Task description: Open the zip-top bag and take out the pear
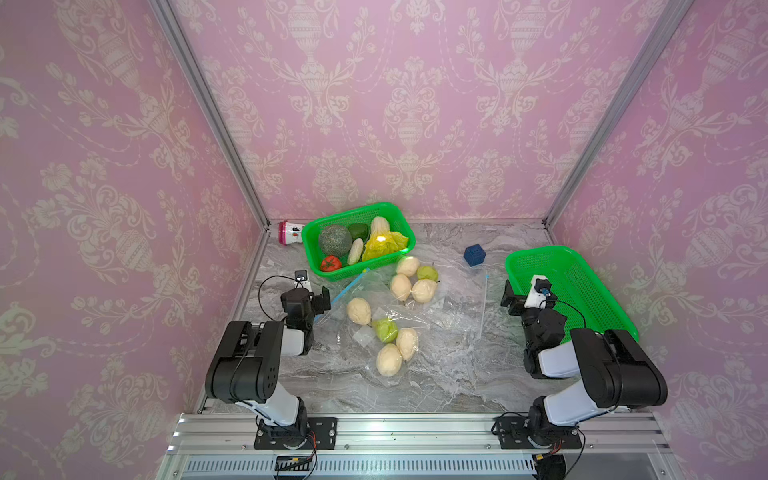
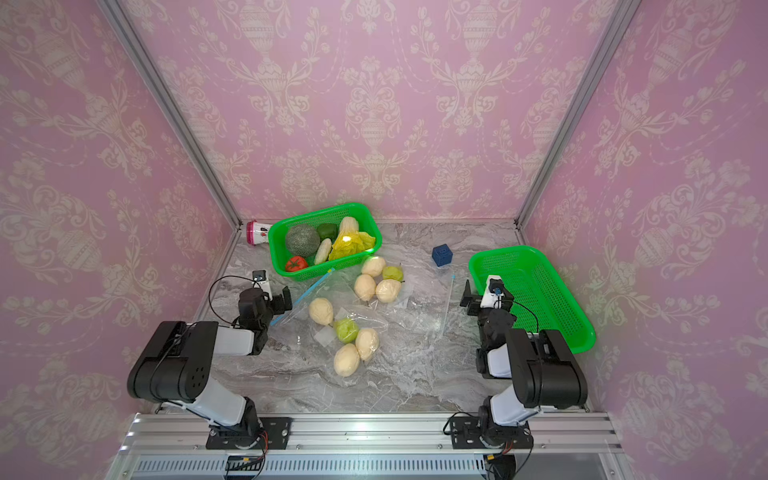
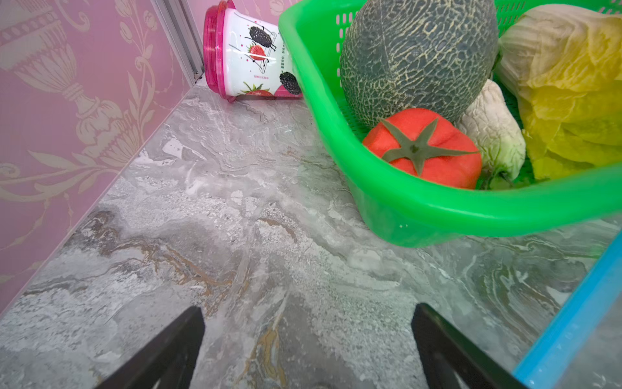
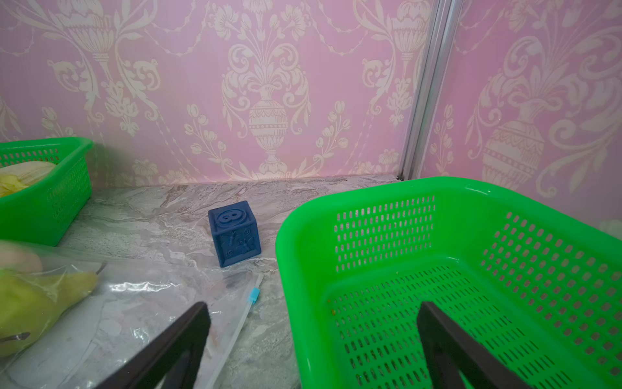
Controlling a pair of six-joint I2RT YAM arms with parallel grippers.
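Clear zip top bags lie flat in the middle of the table, holding several pale round fruits (image 1: 358, 311) and green pears (image 1: 385, 329). A blue zip strip (image 3: 570, 304) runs along the bags' left edge; a white zip edge with a blue slider (image 4: 254, 295) is on the right. My left gripper stands open at the left, beside that blue strip, nothing between its fingers. My right gripper stands open at the right, over the near left rim of the empty green basket, beside the bag's edge, holding nothing.
A green basket (image 1: 352, 272) at the back left holds a melon, tomato, cabbage and other vegetables, with a pink-lidded cup (image 3: 252, 55) beside it. An empty green basket (image 2: 544, 296) stands at the right; a blue cube (image 4: 234, 233) sits at the back. The front strip of table is clear.
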